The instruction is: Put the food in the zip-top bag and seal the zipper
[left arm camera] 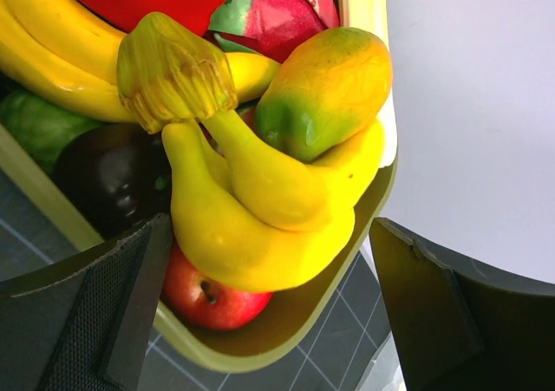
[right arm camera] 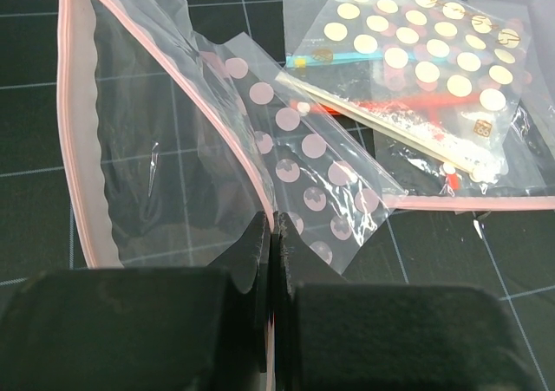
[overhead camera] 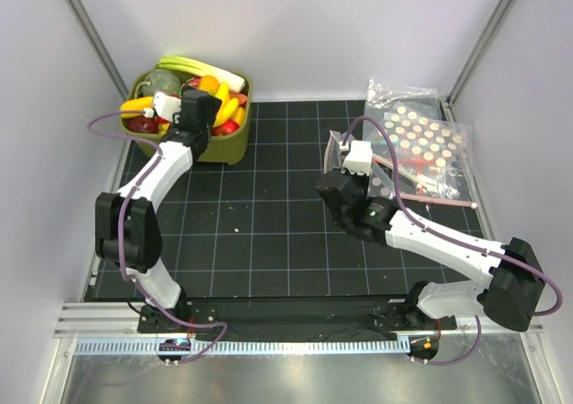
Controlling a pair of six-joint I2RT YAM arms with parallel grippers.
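Observation:
Over the front part of a green bin [left arm camera: 221, 356] heaped with play food, my left gripper stands open with its fingers spread wide. Between them in the left wrist view lie yellow bananas [left arm camera: 251, 244], untouched, with a red apple [left arm camera: 212, 296] below and a yellow-green mango [left arm camera: 334, 87] beyond. My right gripper is shut on the pink zipper rim of a clear zip top bag [right arm camera: 143, 157]. The bag's mouth gapes to the left of the fingers, and I see no food inside. In the top view the right arm covers much of this bag.
More clear dotted bags [overhead camera: 421, 144] lie flat at the back right, with pink zipper edges and thin sticks among them. The dark gridded mat [overhead camera: 273, 198] is clear between the arms. Walls bound the back and sides.

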